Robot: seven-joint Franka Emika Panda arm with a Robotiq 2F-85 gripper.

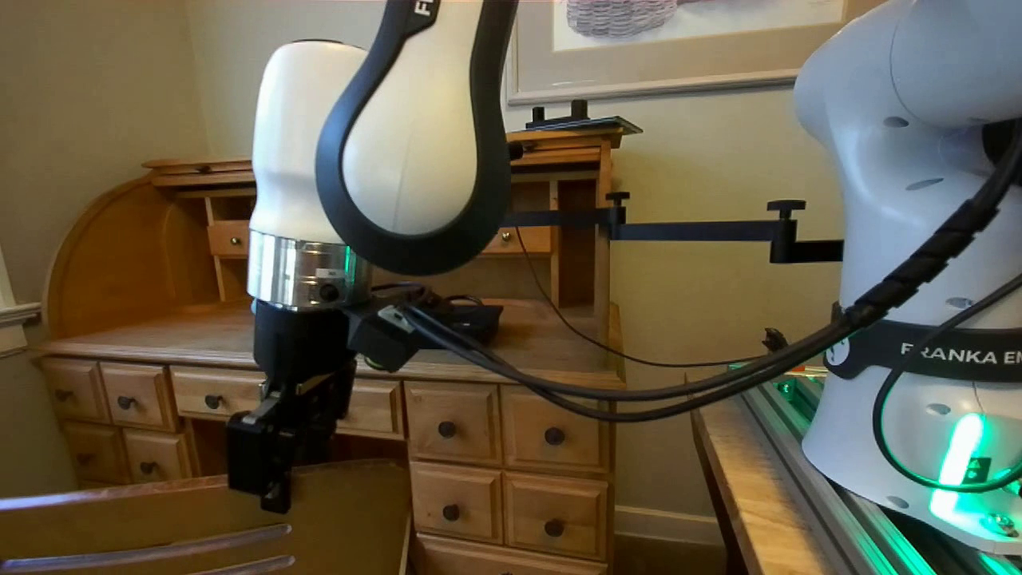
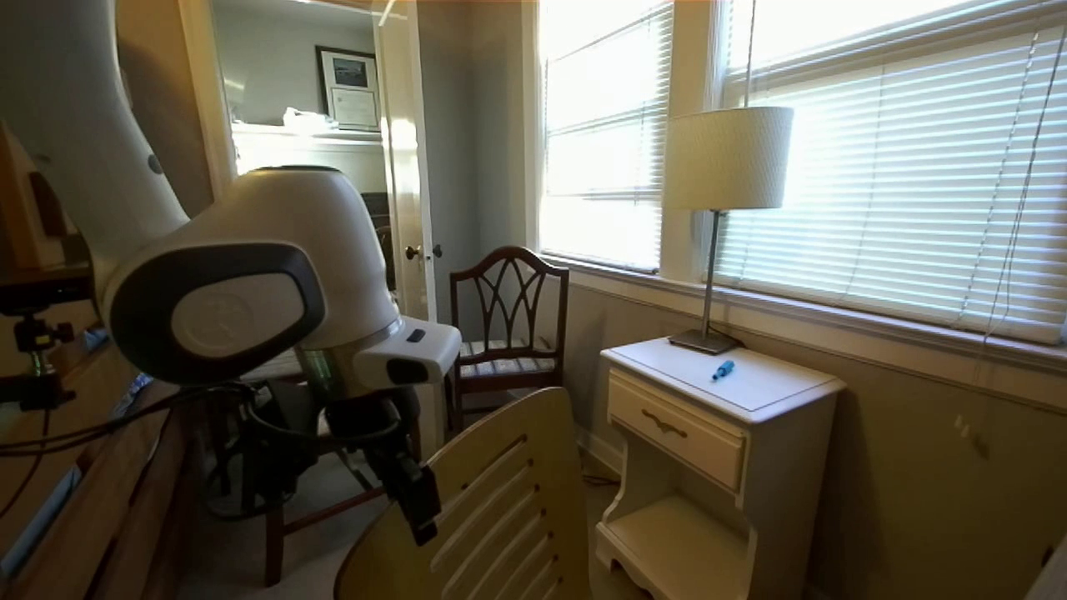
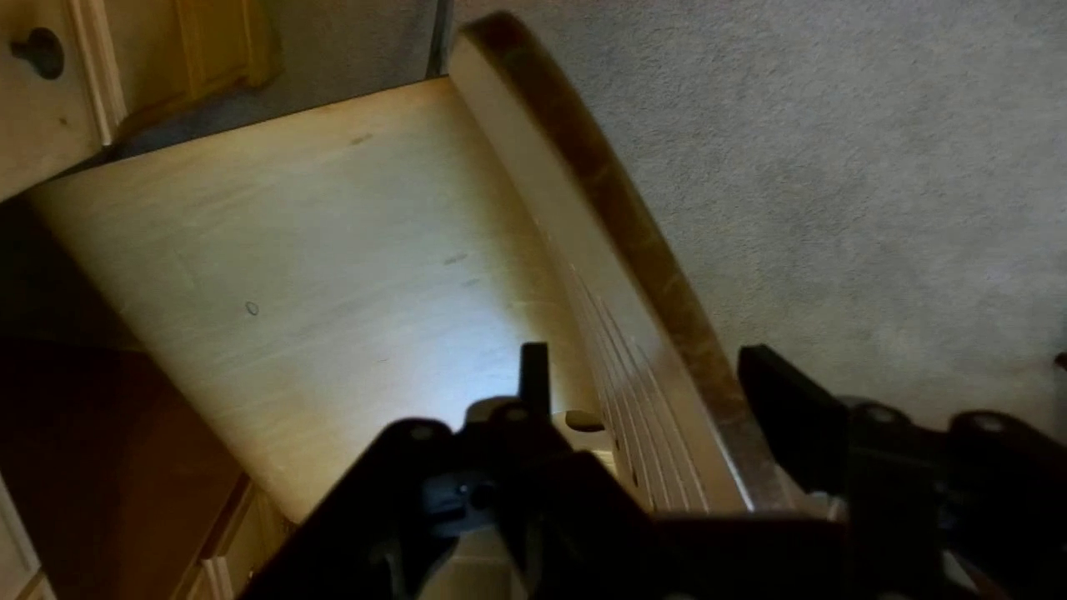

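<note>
A light wooden chair shows its slatted backrest in exterior view 2 and its broad flat seat in the wrist view. My gripper straddles the backrest's top edge, one finger on the seat side and the other finger on the floor side. The fingers are part open, with a visible gap between the seat-side finger and the wood. Whether the other finger touches the backrest I cannot tell. In exterior view 1 one fingertip overlaps the backrest; the rest of the grip is hard to make out.
Behind the chair stands a roll-top desk with several knobbed drawers. Exterior view 2 has a white nightstand bearing a lamp and a small blue object. A dark chair stands farther back. Bare carpet lies beside the backrest.
</note>
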